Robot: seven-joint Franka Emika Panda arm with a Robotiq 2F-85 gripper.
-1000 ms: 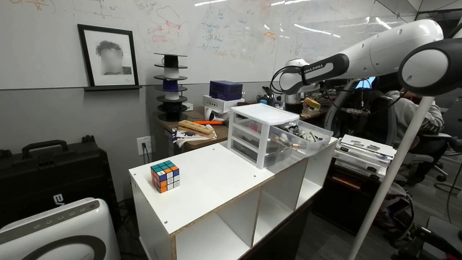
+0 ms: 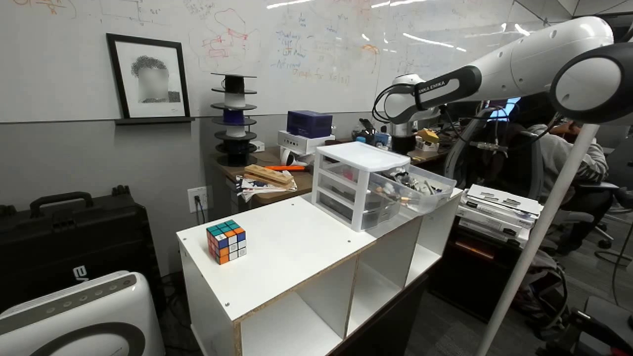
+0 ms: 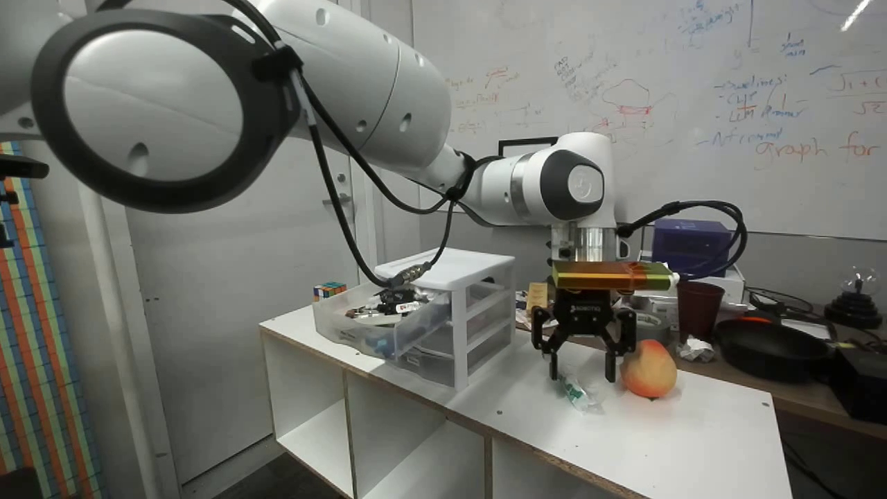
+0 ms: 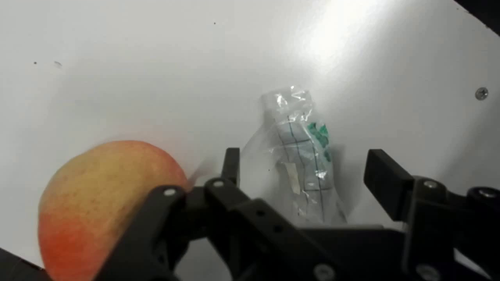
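Observation:
Over the white shelf top, my gripper point(image 3: 582, 367) points down, its two black fingers apart and nothing gripped between them. A crumpled clear plastic wrapper point(image 4: 304, 161) with green print and dark lines lies on the surface under the gap in the wrist view. The same wrapper point(image 3: 579, 394) shows just below the fingertips in exterior view 2. Beside the left finger point(image 4: 232, 164) in the wrist view sits a yellow-red fruit point(image 4: 100, 196), like a peach or mango. The drawer unit hides the gripper's fingers in exterior view 1.
A white-topped drawer unit point(image 2: 363, 155) stands on the shelf, its upper drawer point(image 3: 378, 324) pulled out and full of small items. A puzzle cube point(image 2: 226, 241) rests at the opposite end. Bare shelf top point(image 2: 285, 249) lies between cube and drawers.
The arm has risen slightly in exterior view 1. The cube and the drawer unit stand where they were.

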